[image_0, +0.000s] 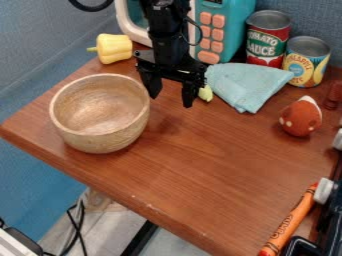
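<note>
My black gripper (171, 92) hangs over the back middle of the table, just right of the wooden bowl (99, 118), its two fingers spread apart and open. A pale yellow-green object (205, 93) lies behind and beside the right finger, partly hidden by it; I cannot tell whether they touch. A light blue cloth (245, 86) lies to the right of it.
At the back stand a toy microwave (221, 28), a tomato can (266, 40) and another can (306, 62); a yellow object (110, 48) is at back left. A white-spotted reddish-brown toy and orange crayon (287, 225) lie right. The front middle is clear.
</note>
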